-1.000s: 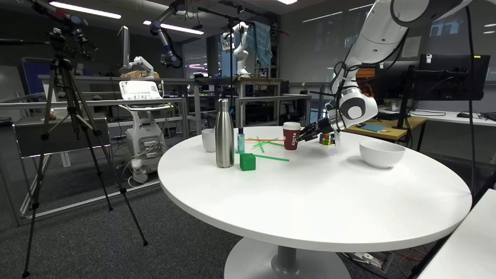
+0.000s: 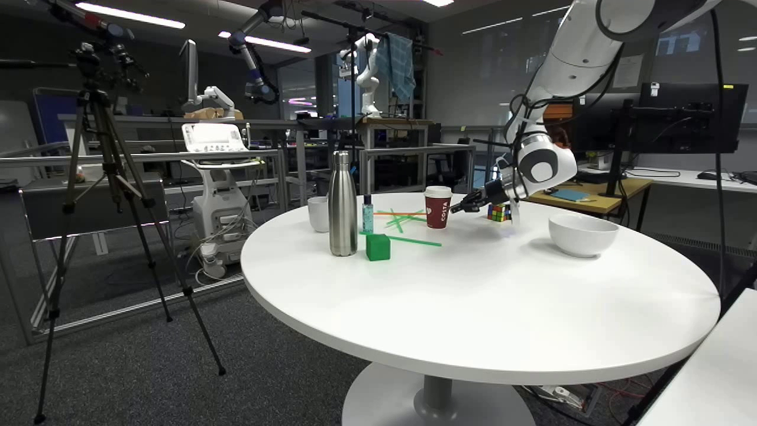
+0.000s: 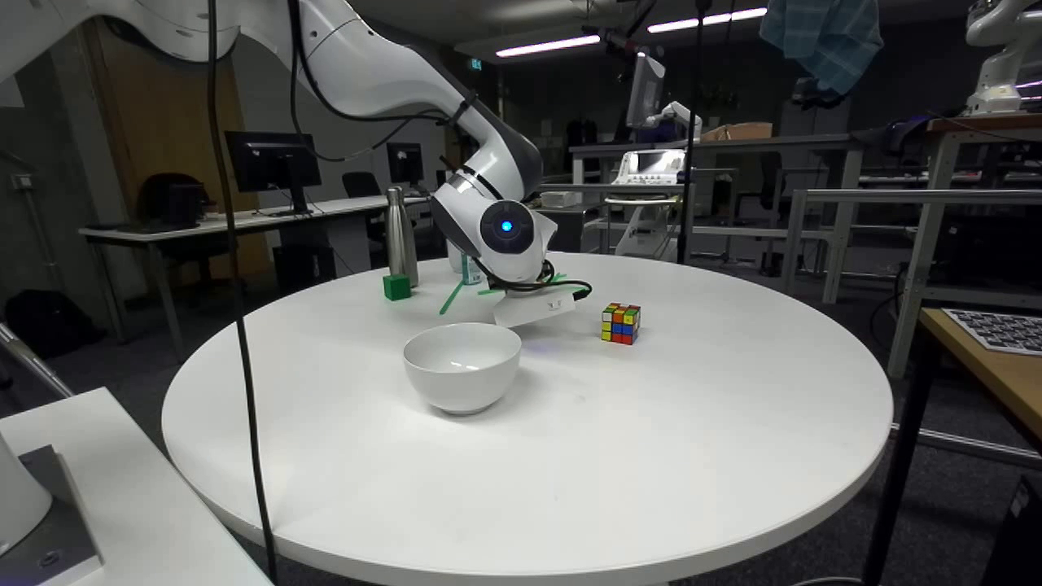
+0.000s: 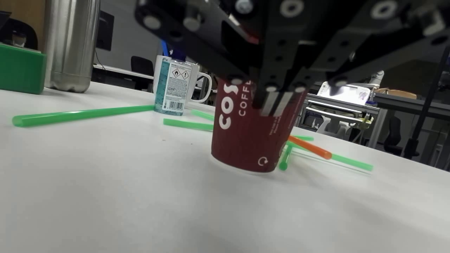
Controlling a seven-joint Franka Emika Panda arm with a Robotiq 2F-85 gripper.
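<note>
A dark red Costa paper cup (image 2: 437, 210) with a pale lid stands upright on the white round table. In exterior view 1 my gripper (image 2: 455, 209) is just to the right of the cup, its fingers together. From the wrist, the cup (image 4: 249, 139) fills the middle, directly beyond my shut gripper. Nothing shows between the fingers, which hide the cup's upper part. Whether the fingertips touch the cup I cannot tell. In exterior view 2 the arm hides both cup and fingers.
Green straws (image 4: 84, 116) and an orange straw (image 4: 310, 147) lie around the cup. A sanitizer bottle (image 2: 367, 215), mug (image 2: 319, 214), steel bottle (image 2: 342, 206) and green cube (image 2: 377, 247) stand to its left. A Rubik's cube (image 3: 620, 323) and white bowl (image 3: 463, 366) are nearby. The table's front is clear.
The gripper's fingers were spread at the cup a second ago and have come together. The cup has shifted slightly left, away from the gripper, and some straws have moved left with it.
</note>
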